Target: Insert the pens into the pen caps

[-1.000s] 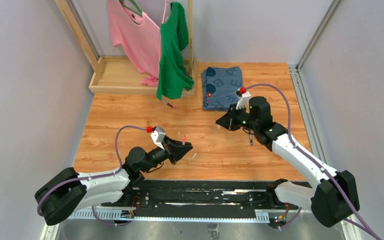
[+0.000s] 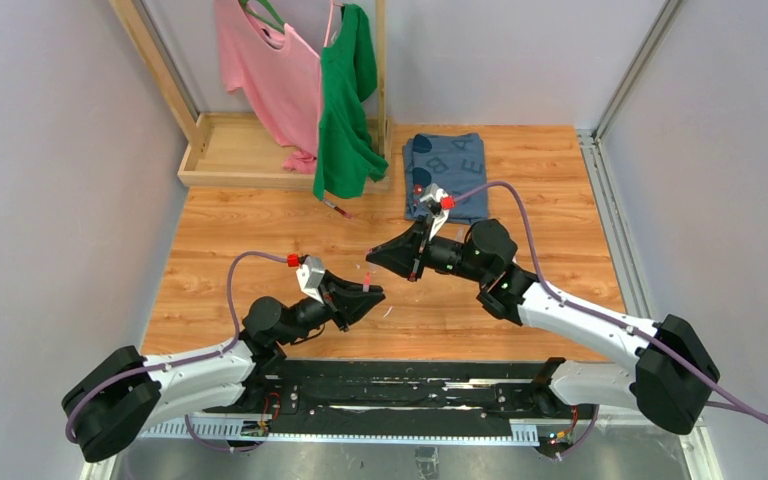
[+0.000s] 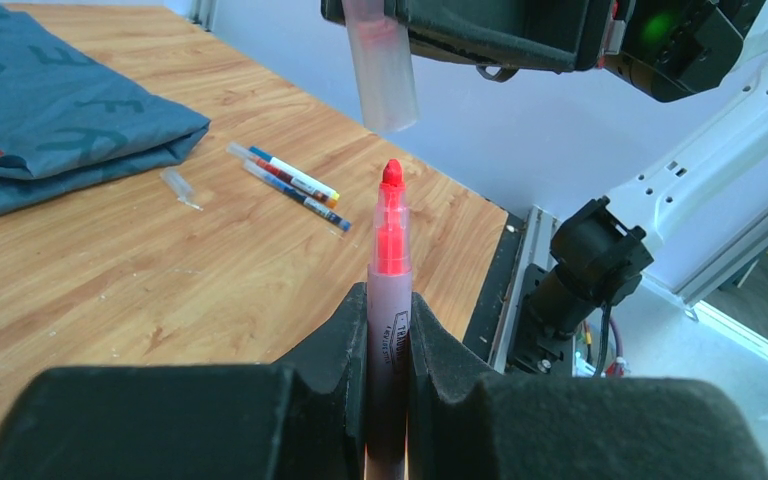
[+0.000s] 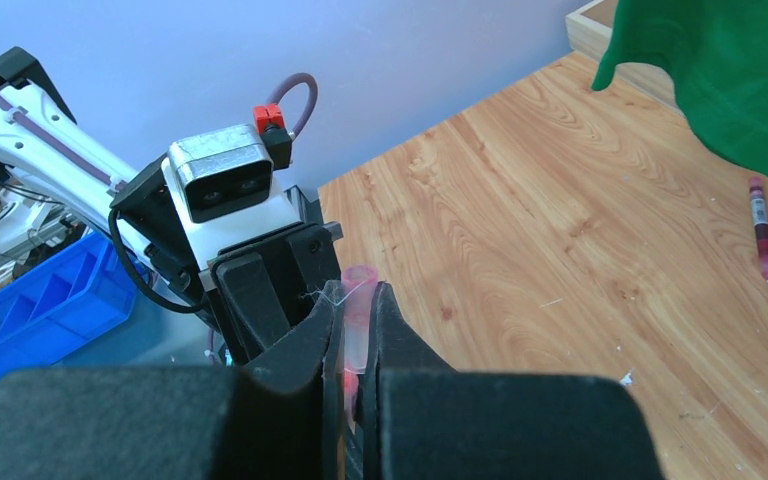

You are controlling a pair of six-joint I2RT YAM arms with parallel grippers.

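My left gripper point(image 2: 366, 294) is shut on a red pen point(image 3: 388, 310), held upright with its red tip uppermost. My right gripper point(image 2: 374, 256) is shut on a translucent pen cap point(image 3: 381, 75), which hangs above that tip, apart from it in the left wrist view. In the right wrist view the cap point(image 4: 358, 310) lines up with the red pen behind it. Several other pens point(image 3: 295, 197) lie on the table beside a loose clear cap point(image 3: 178, 185). A dark red pen point(image 4: 762, 230) lies near the green shirt.
A folded blue cloth point(image 2: 445, 175) lies at the back of the wooden table point(image 2: 220, 260). A wooden rack point(image 2: 199, 165) with pink and green shirts stands at the back left. A blue bin point(image 4: 50, 320) sits beyond the table.
My right gripper has moved left with the cap, coming over the pen in my left gripper. The left arm has barely moved.
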